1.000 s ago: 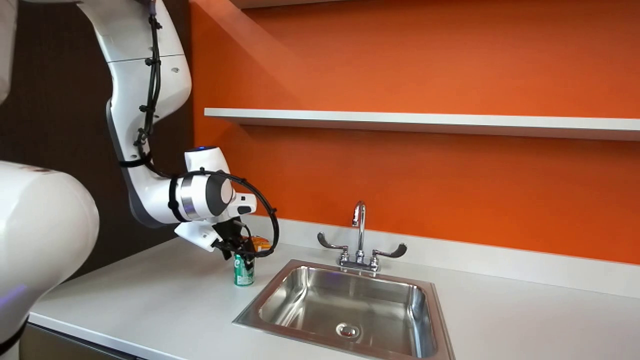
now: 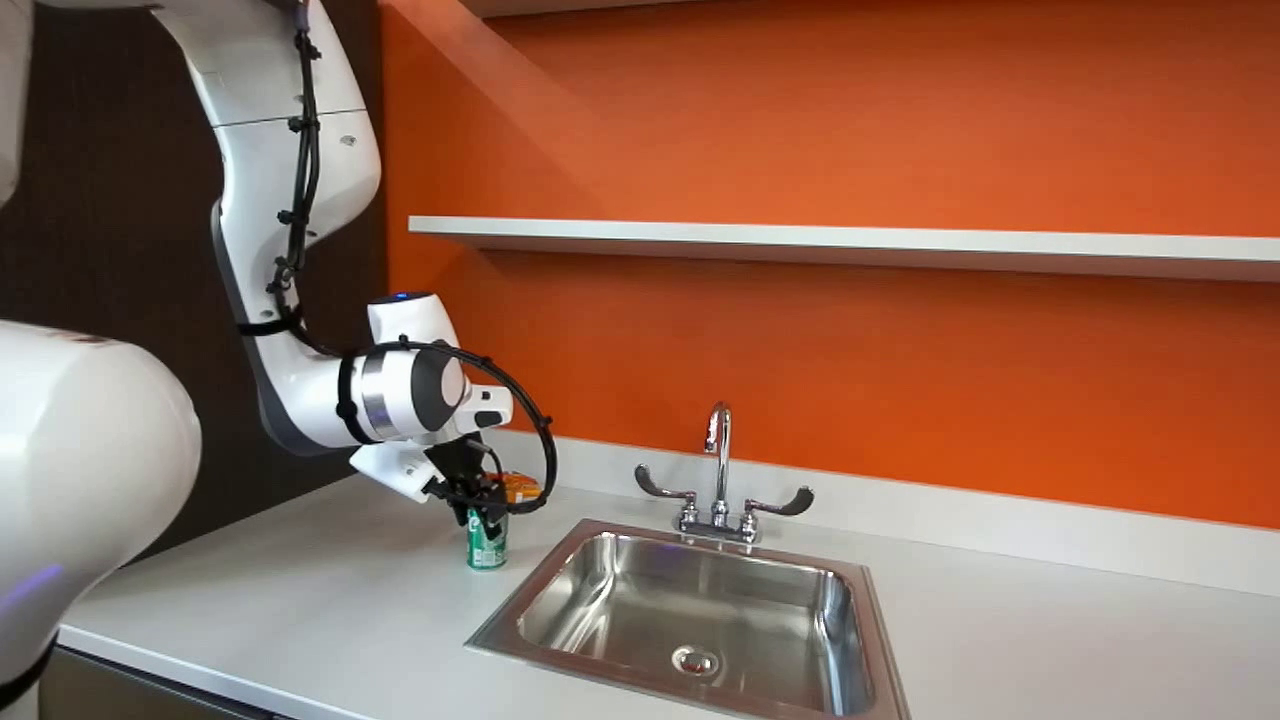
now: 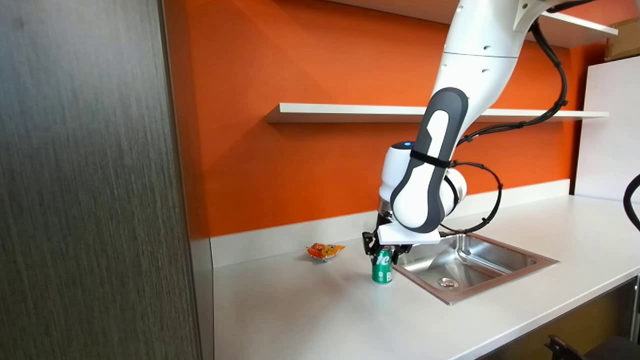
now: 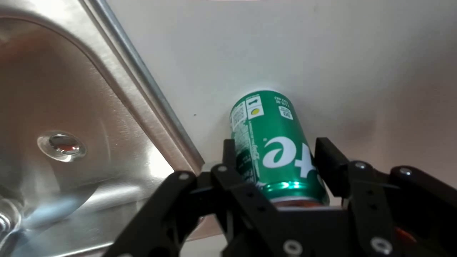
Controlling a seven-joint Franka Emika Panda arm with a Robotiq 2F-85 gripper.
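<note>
A green soda can (image 4: 274, 141) with white lettering stands upright on the pale counter, close to the sink's left edge. My gripper is shut on the can, with one black finger (image 4: 229, 152) on either side of it. In exterior view 1 the lower part of the can (image 2: 486, 552) shows beneath the gripper (image 2: 480, 516); its top is hidden by the fingers. Exterior view 2 also shows the can (image 3: 382, 274) under the gripper, its base at or very near the counter.
The steel sink (image 2: 588, 534) lies right of the can, with a faucet (image 2: 720, 462) behind it. An orange snack packet (image 3: 324, 251) sits near the back wall. A white shelf (image 2: 840, 236) runs above. The counter's left part (image 3: 282, 312) is clear.
The fingers have drawn closer together around the can. The can has shifted very slightly in exterior view 1; the arm has hardly moved.
</note>
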